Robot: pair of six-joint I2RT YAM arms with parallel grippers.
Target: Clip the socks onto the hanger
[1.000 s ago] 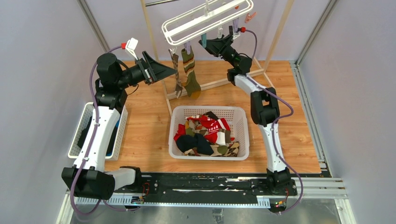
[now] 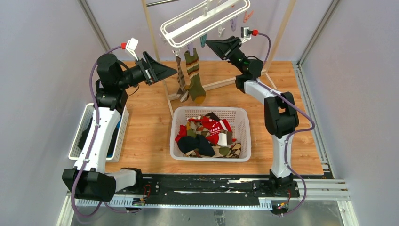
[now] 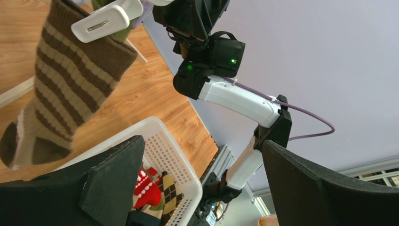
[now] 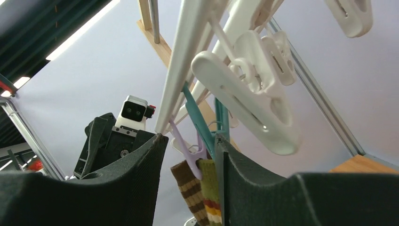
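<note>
The white hanger [image 2: 205, 21] hangs over the table with clips along it. From its left end hang a brown striped sock [image 2: 181, 77] and a green patterned sock [image 2: 193, 70], the green one on a lilac clip [image 4: 187, 149]. In the left wrist view a white clip [image 3: 101, 22] grips the brown sock's cuff. Just left of the socks, my left gripper [image 2: 175, 72] stands open and empty. My right gripper [image 2: 207, 42] is part open beside the teal clip [image 2: 203, 41]. In the right wrist view that clip passes near its fingertips [image 4: 160, 141]; contact is unclear.
A white basket [image 2: 244, 136] of mixed socks stands below the hanger. Another basket [image 2: 121, 136] sits under the left arm. More clips, such as a lilac one [image 2: 233, 24] and a red one [image 2: 248, 17], hang toward the right. The wooden frame [image 2: 153, 30] stands behind.
The right gripper has drawn slightly right, while the hanger has swung a little left and its socks have swayed. The left arm has stayed still.
</note>
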